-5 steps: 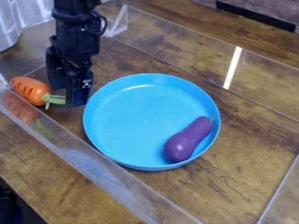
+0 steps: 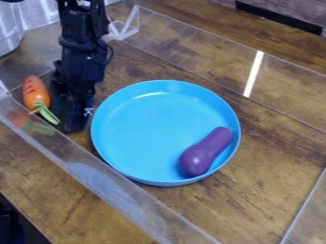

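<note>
My gripper (image 2: 72, 105) is low beside the left rim of a blue plate (image 2: 151, 129), its dark fingers pointing down next to an orange carrot (image 2: 37, 93) with green tops. The fingertips are partly hidden behind the clear wall, so whether they touch or hold the carrot cannot be told. A purple eggplant (image 2: 205, 152) lies in the right part of the plate.
A clear plastic wall (image 2: 140, 205) runs along the lower left. A steel pot (image 2: 10, 21) stands at the top left. The wooden surface to the right of the plate is clear.
My gripper has moved lower toward the carrot. The carrot's upper end has swung up, so it stands more upright in the view.
</note>
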